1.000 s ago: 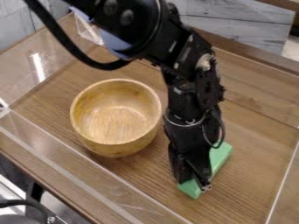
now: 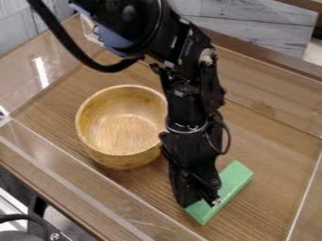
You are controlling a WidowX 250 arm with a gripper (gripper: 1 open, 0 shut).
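Note:
My black gripper (image 2: 191, 188) is low over the table at the centre right, its fingertips down at the left side of a green rectangular block (image 2: 225, 193) that lies flat near the front right. The fingers look shut; whether anything is between them is hidden by the arm's dark parts. A round tan wooden bowl (image 2: 116, 122) sits to the left of the gripper.
The wooden table (image 2: 270, 113) is otherwise clear on the right and at the back left. A ledge runs along its front left edge, and grey-white boards stand behind the back edge.
The gripper has shifted slightly to the left and down, and the green block now sits a little farther toward the front, with more of it visible.

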